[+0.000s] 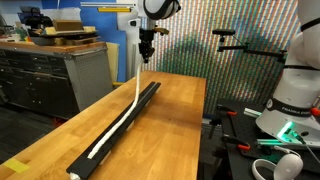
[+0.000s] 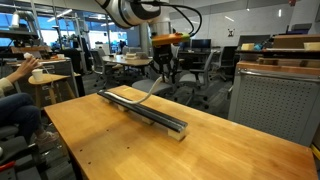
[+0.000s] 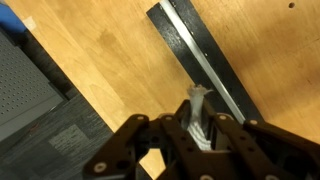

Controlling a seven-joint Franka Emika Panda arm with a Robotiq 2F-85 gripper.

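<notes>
A long black channel (image 1: 117,124) lies on the wooden table, with a pale flexible strip (image 1: 108,136) running along its near part. Toward the far end the strip rises off the channel in a curve to my gripper (image 1: 145,61), which hangs above and is shut on it. From the other side, exterior view 2 shows the strip (image 2: 151,94) bending up to the gripper (image 2: 166,79) over the dark channel (image 2: 160,117). In the wrist view the held strip (image 3: 197,101) stands up between the fingers, while another length lies along the channel (image 3: 185,45).
Bare table (image 1: 175,125) lies to the right of the channel. A grey cabinet (image 1: 40,80) stands along the left side. A second, white arm (image 1: 292,100) is at the right edge. A person (image 2: 15,105) sits beyond the table's left side.
</notes>
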